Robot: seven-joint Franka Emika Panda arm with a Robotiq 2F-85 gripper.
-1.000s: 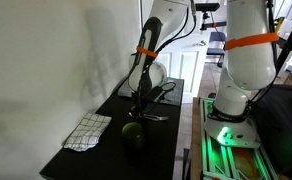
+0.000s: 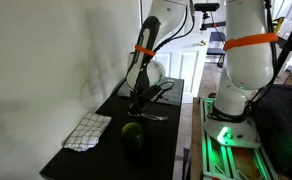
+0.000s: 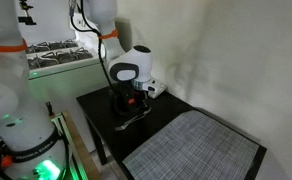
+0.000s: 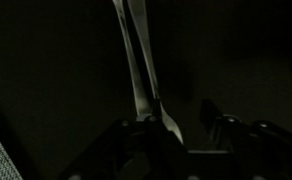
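Observation:
A slim silver utensil with two long arms, like tongs [image 4: 136,60], lies on the dark tabletop. It runs from the top of the wrist view down to my gripper, whose dark fingers stand apart. The utensil's lower end reaches between them, close to the left finger; whether it touches is too dark to tell. In exterior view 1 my gripper [image 2: 138,108] is low over the table, beside the tongs [image 2: 156,117]. From the other side, the tongs [image 3: 133,120] show as a pale strip just below the arm's end.
A dark rounded object with a green top [image 2: 133,131] stands on the near part of the table. A checked cloth [image 2: 87,131] lies by the wall; in exterior view 2 a separate grey mat [image 3: 191,148] looks large and flat. The dark tabletop [image 2: 81,165] is otherwise bare at its near end.

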